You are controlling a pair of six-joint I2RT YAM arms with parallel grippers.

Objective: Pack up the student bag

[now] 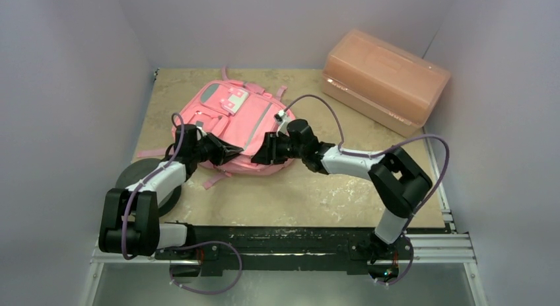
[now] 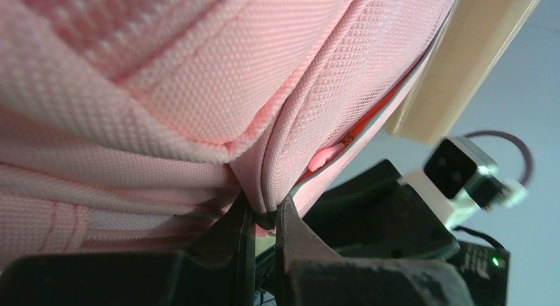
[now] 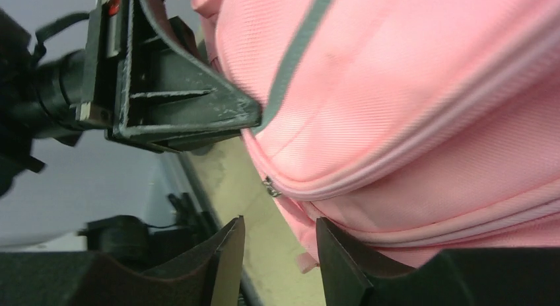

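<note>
The pink student bag [image 1: 259, 114] lies on the table, left of centre. At its near side my left gripper [image 1: 239, 151] is shut on the bag's fabric; up close in the left wrist view, a fold of pink cloth [image 2: 271, 180] is pinched between the fingertips. Beside this fold a narrow gap in the bag shows something orange-red [image 2: 362, 126]. My right gripper stands open close to the bag's near edge, with nothing between its fingers. A metal zipper pull [image 3: 271, 186] sits at the seam just beyond it.
A large orange-tinted box [image 1: 386, 78] with its lid down stands at the back right. A dark round object [image 1: 142, 176] lies beneath the left arm. Bare tabletop [image 1: 317, 200] shows in front of the bag and to its right.
</note>
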